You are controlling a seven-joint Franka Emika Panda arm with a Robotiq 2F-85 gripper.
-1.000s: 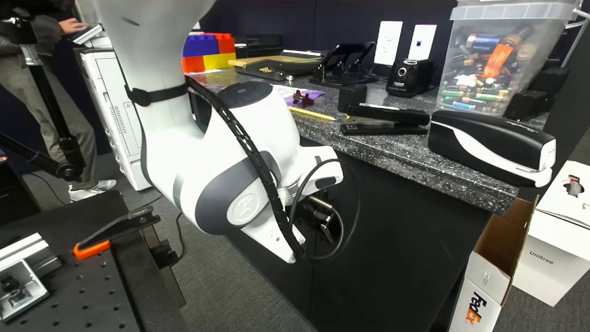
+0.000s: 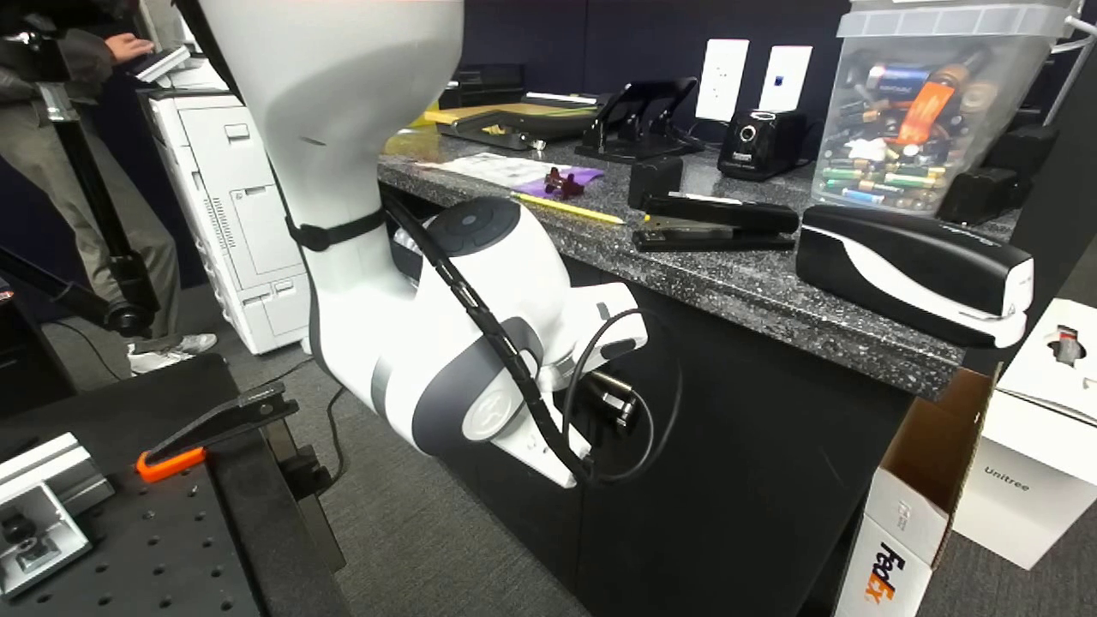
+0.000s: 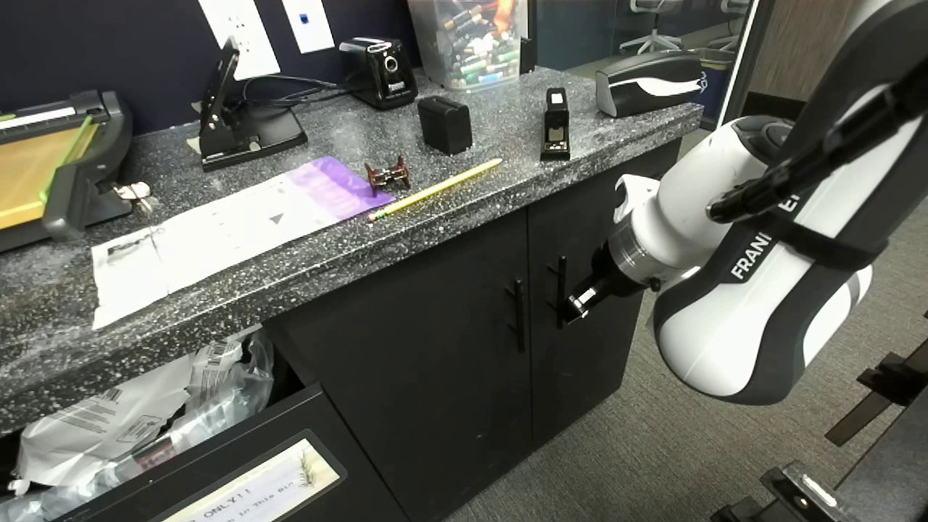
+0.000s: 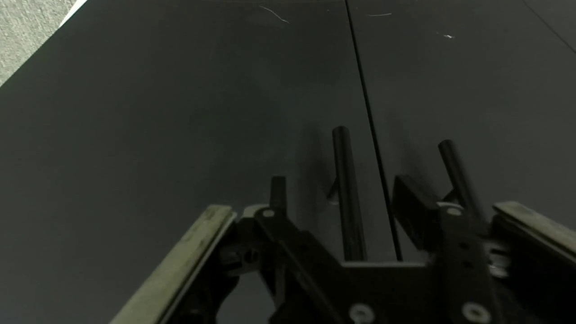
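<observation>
Two black bar handles are mounted on the dark cabinet doors. In the wrist view, one handle (image 4: 348, 200) shows in the gap between the fingers of my gripper, which is part open. One fingertip (image 4: 278, 193) is to its left, and the other lies to its right, in front of the second handle (image 4: 457, 173). Contact with either bar cannot be made out. From exterior view 2, my gripper (image 3: 581, 304) is at the right door's handle (image 3: 562, 278), with the left door's handle (image 3: 520, 315) beside it.
Above the doors, the speckled countertop (image 3: 348, 248) carries a yellow pencil (image 3: 439, 188), a stapler (image 3: 556, 126) and other office items. An open bin drawer (image 3: 287, 435) juts out at the left. A FedEx box (image 2: 905, 504) stands on the floor past the cabinet.
My arm has shifted to the right in exterior view 1, its gripper moving slightly right too. The arm now covers most of the coloured blocks at the back.
</observation>
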